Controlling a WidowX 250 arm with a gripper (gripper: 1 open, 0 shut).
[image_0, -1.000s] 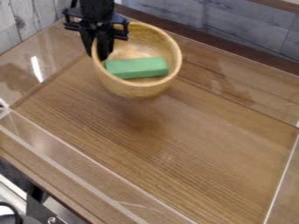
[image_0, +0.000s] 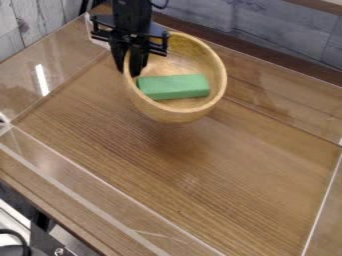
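A tan bowl (image_0: 171, 108) with a green rectangular block (image_0: 174, 86) inside is in the upper middle of the camera view, tilted. My black gripper (image_0: 134, 58) is shut on the bowl's upper-left rim, its fingers partly hiding that edge. Whether the bowl touches the wooden surface is hard to tell.
The wooden tray floor (image_0: 201, 190) is bare across the front and right. Its pale walls run along the left and back, close behind the gripper. Black cables (image_0: 20, 240) show at the lower left, outside the tray.
My gripper has moved to the right and slightly down in the view, carrying the bowl and its green block with it.
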